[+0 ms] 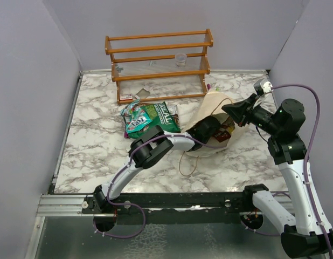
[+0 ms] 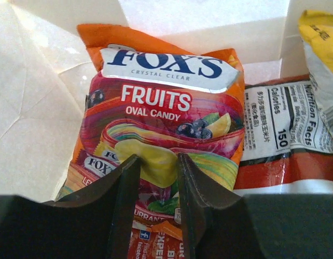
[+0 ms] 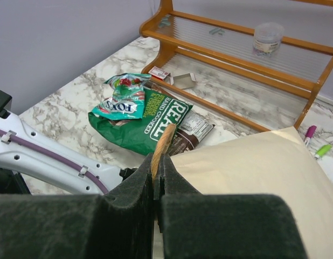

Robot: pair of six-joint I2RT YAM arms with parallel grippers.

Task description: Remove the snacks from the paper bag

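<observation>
The white paper bag [image 1: 204, 108] stands right of centre, mouth tilted open. My left gripper is down inside it on an orange Fox's Fruits oval candy packet [image 2: 172, 91], its fingertips close together at the packet's middle; whether they grip it is unclear. A brown and white packet [image 2: 279, 135] and a yellow one [image 2: 323, 65] lie beside it. My right gripper is shut on the bag's paper handle [image 3: 165, 137], holding it up. Outside the bag lie a green Real packet [image 3: 145, 124], a teal Fox's packet [image 3: 123, 100] and a brown packet [image 3: 191, 135].
A wooden rack [image 1: 155, 74] with a plastic cup [image 1: 180, 59] stands at the back. Markers [image 3: 310, 132] lie behind the bag. The left of the table [image 1: 85, 140] and its front middle are mostly clear.
</observation>
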